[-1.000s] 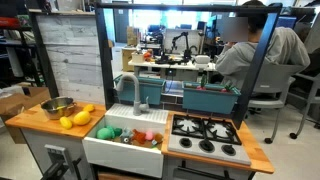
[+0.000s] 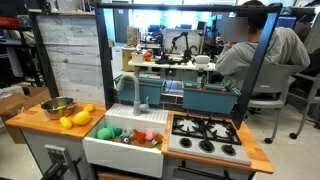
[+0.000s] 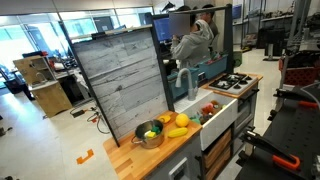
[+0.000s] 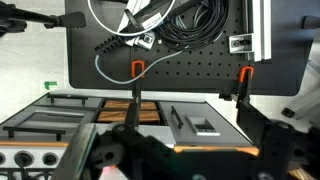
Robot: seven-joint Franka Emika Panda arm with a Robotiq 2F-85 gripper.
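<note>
In the wrist view my gripper stands open, its two black fingers wide apart. Nothing is held between them; below them lies a dark surface with coiled cables (image 4: 195, 28). A metal pot (image 2: 58, 107) rests on the wooden counter at the left of the toy kitchen. Beside it lie several yellow items (image 2: 82, 118). Yellow and green contents (image 3: 153, 131) show inside the pot in exterior view 2. The white sink (image 2: 120, 156) holds several colourful objects (image 2: 138, 136), too small to identify.
A stove (image 2: 208, 136) with black grates fills the counter's right side. A grey faucet (image 2: 138, 95) rises behind the sink, with blue bins (image 2: 208, 99) along the back. A tall grey wood panel (image 3: 125, 88) stands behind the pot. A person (image 2: 262, 50) sits beyond the kitchen.
</note>
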